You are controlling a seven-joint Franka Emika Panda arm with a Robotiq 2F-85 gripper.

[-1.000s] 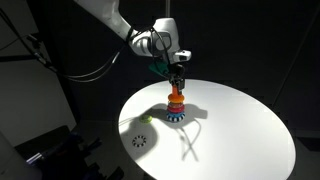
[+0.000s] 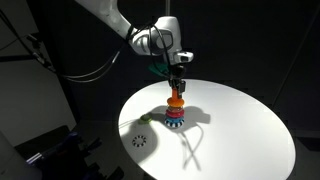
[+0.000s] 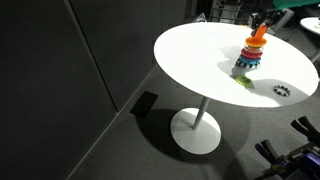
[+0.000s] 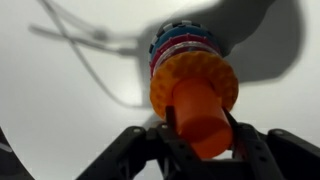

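My gripper points down over a stack of coloured rings and is shut on the orange peg (image 4: 198,108) at its top. Beneath the peg sits a scalloped orange ring (image 4: 165,80), with red, blue and patterned rings (image 4: 186,38) below it. In exterior view 1 the stack (image 2: 175,113) stands upright near the middle of the white table, under the gripper (image 2: 177,86). Exterior view 2 has the stack (image 3: 249,56) at the upper right. Whether its base touches the table is hard to tell.
A green ring (image 2: 146,118) lies left of the stack on the round white table (image 2: 240,130). Closer to the front is a black-and-white ring (image 2: 139,141). The table's right side is clear. Cables hang along the arm.
The gripper and the ring stack have shifted slightly forward in exterior view 1. The black-and-white ring has stayed put.
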